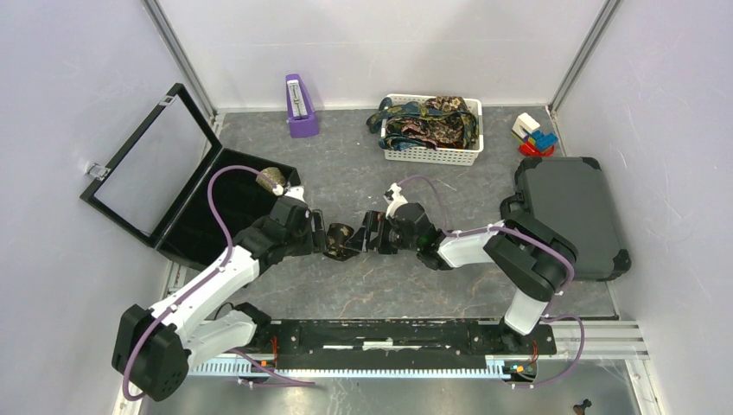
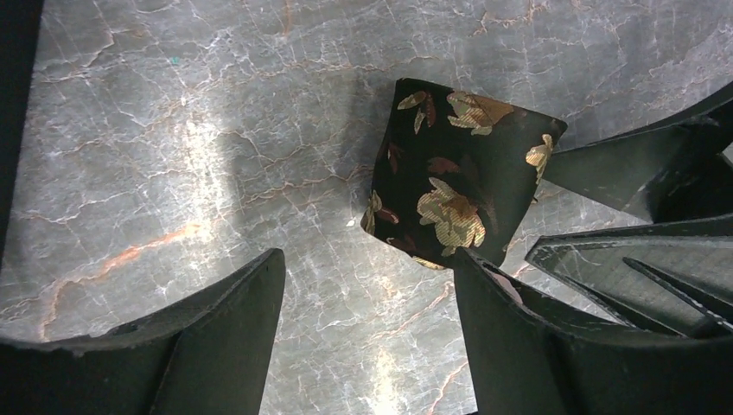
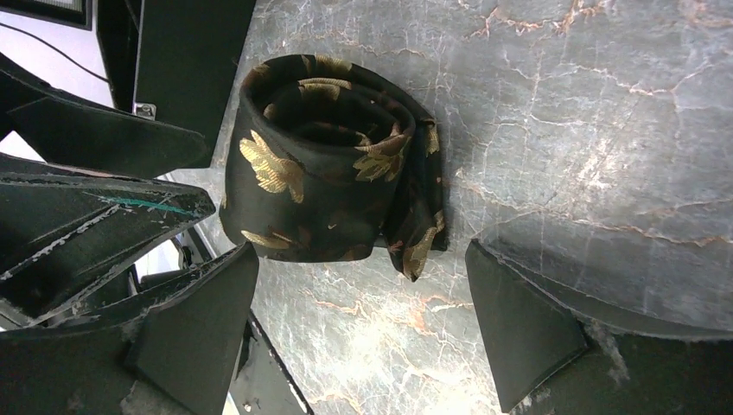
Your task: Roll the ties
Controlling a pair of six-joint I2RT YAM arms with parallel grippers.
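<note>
A black tie with gold flowers [image 1: 338, 242], coiled into a roll with a loose end, stands on the grey marbled surface in the middle, between both grippers. My left gripper [image 1: 315, 233] hovers just left of it; in the left wrist view its fingertips [image 2: 259, 281] are apart and empty, below the roll [image 2: 458, 173]. My right gripper [image 1: 367, 235] is just right of the roll, open; in the right wrist view the roll [image 3: 320, 190] sits ahead between its fingers, not gripped.
An open black case [image 1: 186, 255] is at left, a white basket of patterned ties [image 1: 432, 154] at back, a purple metronome [image 1: 302, 125], toy blocks [image 1: 536, 147], and a grey case [image 1: 570, 207] at right. The surface behind the roll is clear.
</note>
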